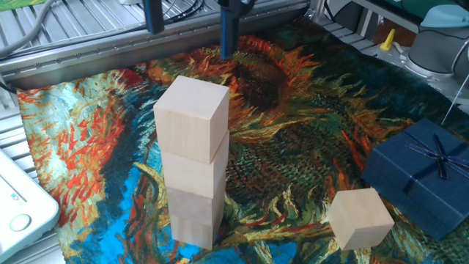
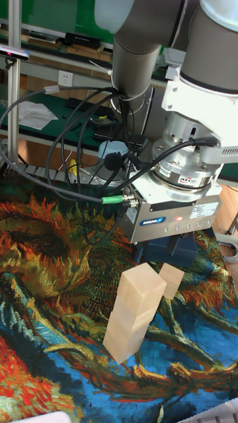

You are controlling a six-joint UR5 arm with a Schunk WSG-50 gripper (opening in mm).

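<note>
In exterior view 2, a tower of several pale wooden blocks [image 1: 194,165] stands upright on the patterned cloth, its layers slightly out of line. A single wooden block [image 1: 360,218] lies apart to the right of it. My gripper [image 1: 190,45] is above and behind the tower, open, with empty space between its two dark fingers [image 1: 229,33]. Exterior view 3 shows the gripper's metal body [image 2: 172,220] higher than the tower [image 2: 133,314], and the loose block [image 2: 170,281] partly hidden behind the tower's top.
A dark blue gift box [image 1: 421,176] with a ribbon sits at the right edge. At the lower left is a white device [image 1: 26,209]. The painted cloth [image 1: 286,158] is bare between the tower and the loose block. Cables [image 2: 53,141] loop beside the arm.
</note>
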